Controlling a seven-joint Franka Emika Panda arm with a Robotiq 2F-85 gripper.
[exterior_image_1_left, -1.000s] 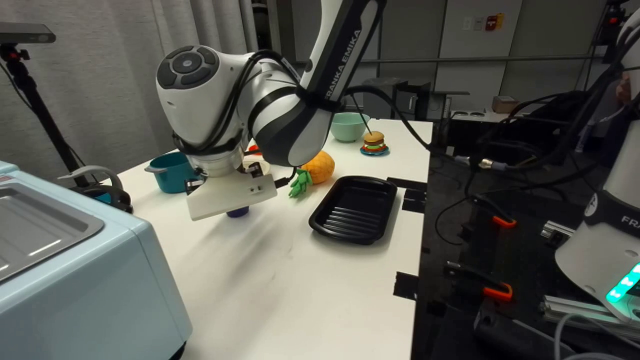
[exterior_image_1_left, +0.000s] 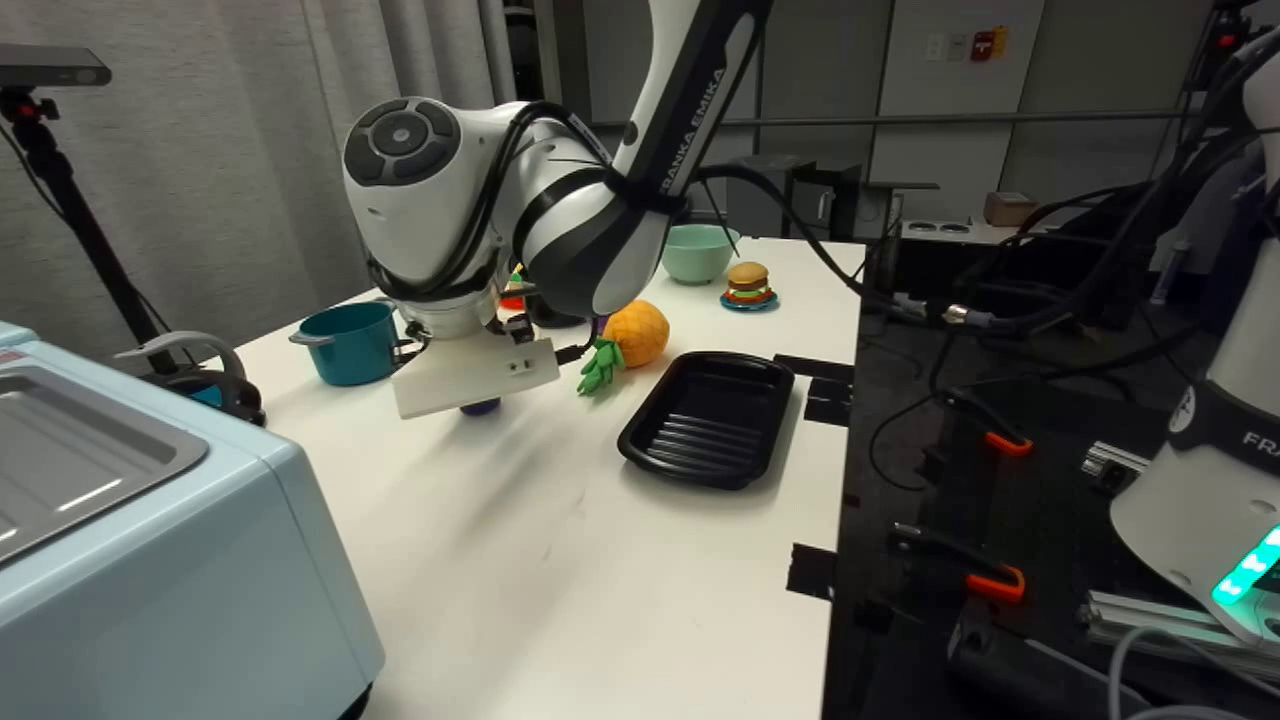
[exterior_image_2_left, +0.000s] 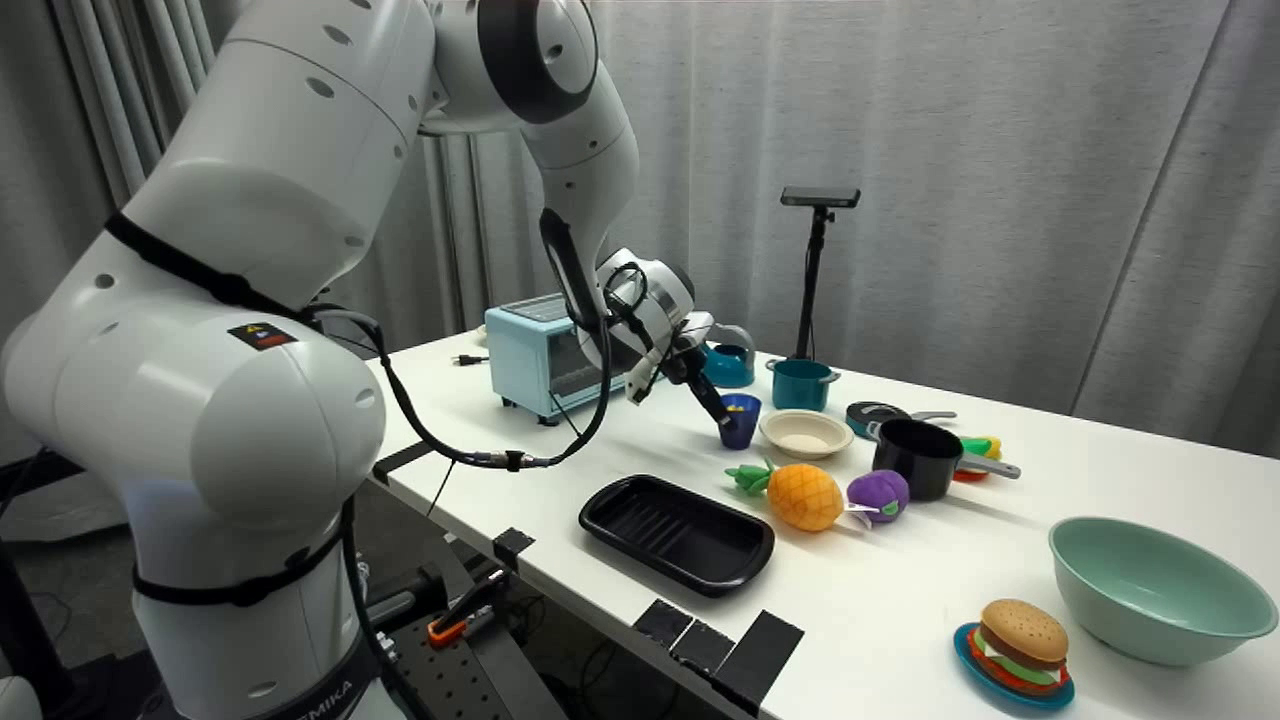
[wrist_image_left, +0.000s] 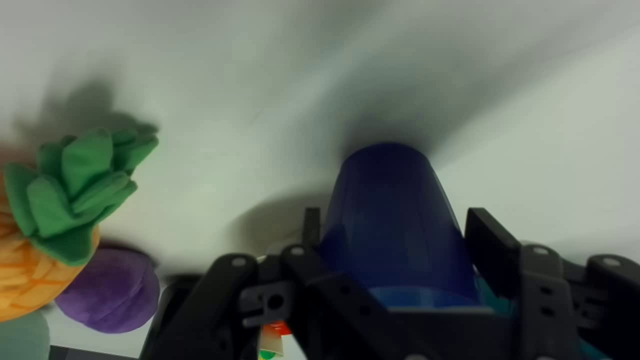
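A dark blue cup (wrist_image_left: 393, 216) stands between the two fingers of my gripper in the wrist view, and the fingers are shut on it. In exterior view 2 the cup (exterior_image_2_left: 740, 424) looks roughly upright, with a bit of yellow showing at its mouth. My gripper (exterior_image_2_left: 723, 418) reaches it from the upper left there. Whether its base touches the table cannot be told. Exterior view 1 shows only the lower part of the cup (exterior_image_1_left: 480, 407) below the hand's white plate; the fingers are hidden.
Close to the cup are a cream bowl (exterior_image_2_left: 807, 434), a teal pot (exterior_image_2_left: 800, 384) and a plush pineapple (exterior_image_2_left: 804, 497). A purple plush (exterior_image_2_left: 879, 494) and black saucepan (exterior_image_2_left: 918, 456) stand beyond. Nearer the table edge is a black tray (exterior_image_1_left: 708, 420). Free table lies before the toaster oven (exterior_image_1_left: 180, 540).
In exterior view 1 the hand has shifted right and away from the toaster oven. The cup has moved slightly up and right in the picture with it.
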